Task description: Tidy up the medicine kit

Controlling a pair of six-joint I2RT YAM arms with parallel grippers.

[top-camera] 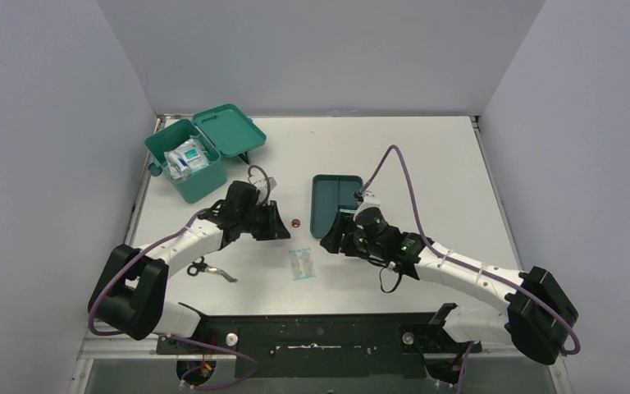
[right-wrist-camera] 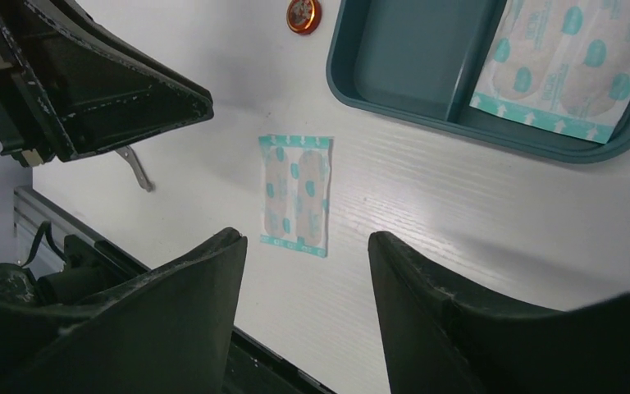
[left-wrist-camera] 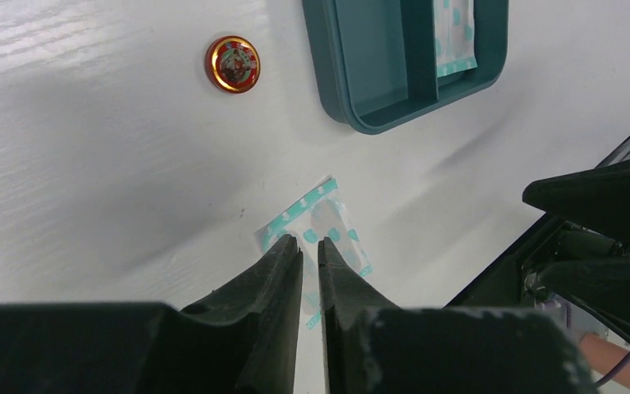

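A white packet with teal marks (top-camera: 302,263) lies flat on the table between the arms. The teal divided tray (top-camera: 325,205) stands to its upper right; another packet (right-wrist-camera: 570,66) rests in one of its compartments. A small round red-and-gold tin (left-wrist-camera: 233,64) sits left of the tray. My left gripper is above the table by the loose packet, a narrow empty gap between its fingers. Over the tray's near end, my right gripper has its fingers wider apart, holding nothing. In the top view it hides part of the tray.
An open teal kit box (top-camera: 205,176) with white packages (top-camera: 186,158) stands at the back left, its lid (top-camera: 230,130) folded back. Metal scissors or tweezers (top-camera: 213,270) lie near the left arm. The table's right and back areas are otherwise clear.
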